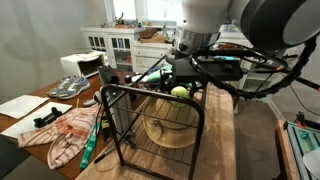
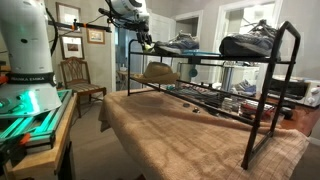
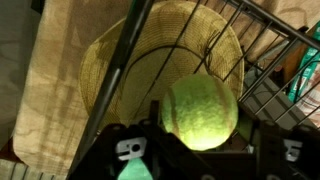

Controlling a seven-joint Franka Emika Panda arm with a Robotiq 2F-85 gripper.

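A yellow-green tennis ball is at the top of the black wire rack. My gripper is right above it, pointing down. Close up in the wrist view, the ball fills the space between the dark fingers, which stand apart on either side. Whether they touch the ball cannot be made out. The second exterior view has the ball at the rack's far end, beneath the arm. Below the bars lies a round straw hat.
Shoes rest on the rack's top farther along. A striped cloth, a black object and grey sneakers lie left of it on the table. The edge of a brown cloth shows to the right.
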